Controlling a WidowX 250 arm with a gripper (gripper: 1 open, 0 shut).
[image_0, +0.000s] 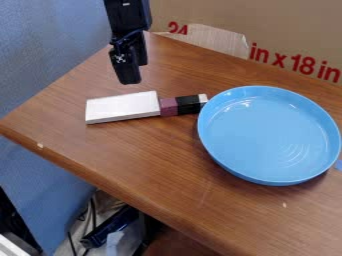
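My black gripper (127, 62) hangs at the upper left of the camera view, above the wooden table and behind a white flat block (120, 107). Whether its fingers are open or shut is hard to see. Right of the white block, in line with it, lies a darker piece (182, 104) in maroon and black with a pale spot. A light blue round plate (267, 135) rests on the right side of the table, close to the dark piece.
The table (160, 160) is bare in front and to the left. A cardboard box (281, 35) with red print stands along the back. Beyond the left edge are a blue-grey surface and clutter on the floor.
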